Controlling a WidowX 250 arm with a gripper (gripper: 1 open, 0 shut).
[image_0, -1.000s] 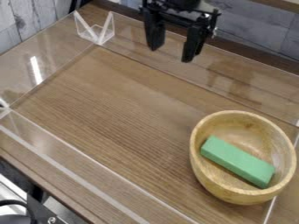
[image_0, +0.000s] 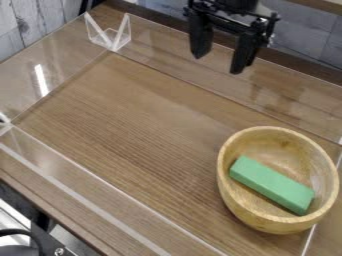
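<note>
At the top of the camera view, right of centre, my black gripper (image_0: 222, 52) hangs over the back of the wooden table, its two dark fingers apart with nothing visible between them. At the lower right a round light-wood bowl (image_0: 275, 220) holds a green block (image_0: 270, 184), well below and apart from the gripper.
The middle and left of the wooden tabletop (image_0: 120, 130) are clear. A clear plastic piece (image_0: 110, 32) stands at the back left. Black cables (image_0: 27, 236) lie at the lower left corner, off the tabletop.
My gripper has shifted right from where it was about a second ago, its fingers still apart. The bowl and green block have not moved.
</note>
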